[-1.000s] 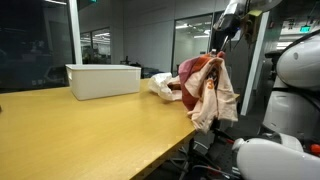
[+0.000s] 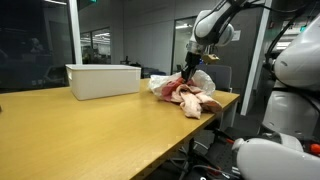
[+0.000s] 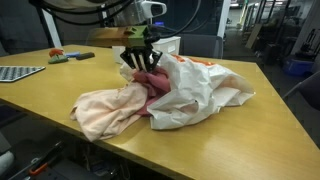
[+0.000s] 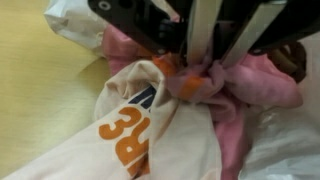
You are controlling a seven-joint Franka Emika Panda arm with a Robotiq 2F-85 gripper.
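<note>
My gripper is shut on the bunched pink cloth, low over the table. In the wrist view a pale peach cloth (image 4: 180,135) with orange and dark lettering gathers at the fingers, beside a deeper pink cloth (image 4: 232,125). Exterior view 2 has the peach cloth (image 3: 110,112) spread near the table edge and the darker pink cloth (image 3: 158,82) bunched under the gripper. White plastic bag material (image 3: 195,105) lies against the cloths on the other side. How many cloths the fingers pinch is hidden.
A large white box (image 2: 103,80) stands at the back of the wooden table (image 2: 110,125). In exterior view 2, a grater-like metal tray (image 3: 18,73) and small items sit far left. Much of the table is clear.
My gripper has come down and left in exterior view 1, bringing the cloth with it. The cloth that hung over the table's right edge now lies gathered lower beside the white bag.
</note>
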